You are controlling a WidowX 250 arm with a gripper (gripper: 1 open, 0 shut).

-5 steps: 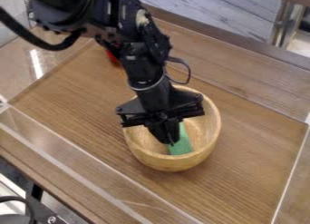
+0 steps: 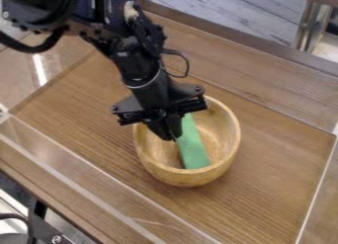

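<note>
A pale wooden bowl (image 2: 211,167) sits on the wooden table, holding a green object (image 2: 193,147) that lies along its inside. My black gripper (image 2: 169,127) is over the left part of the bowl, with its fingertips beside the upper left of the green object. Whether anything is between the fingers cannot be made out, nor how far apart they stand.
The wooden tabletop (image 2: 271,199) is clear to the right of and in front of the bowl. A ledge and metal post stand at the back right. A black cable lies at the lower left corner.
The gripper has moved left and a little up from the middle of the bowl, uncovering more of the green object.
</note>
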